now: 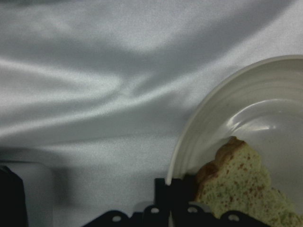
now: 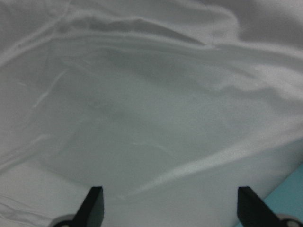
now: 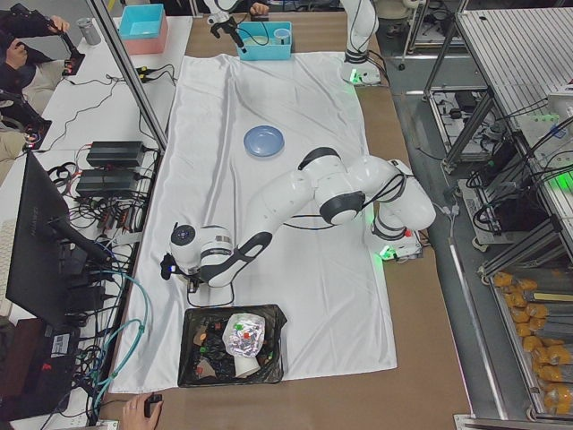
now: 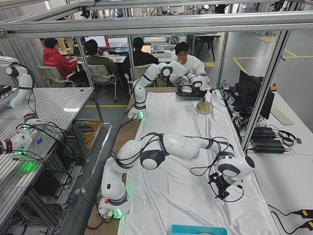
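In the left wrist view, a pale plate [image 1: 274,118] holds a bread slice [image 1: 241,184]. My left gripper has its fingers close together at the plate's rim, apparently pinching it. In the camera left view that gripper [image 3: 175,267] is low beside the black bin, and its arm hides the plate. My right gripper is open over white cloth, with nothing between its fingers; a blue edge [image 2: 289,194] shows beside it. A blue plate [image 3: 264,141] lies mid-table in the camera left view.
A black lined bin [image 3: 206,349] with mixed items sits at the near end. A blue bin [image 3: 264,52] with a cup [image 3: 282,36] is at the far end. Monitors and cables line the side table. The cloth around the blue plate is clear.
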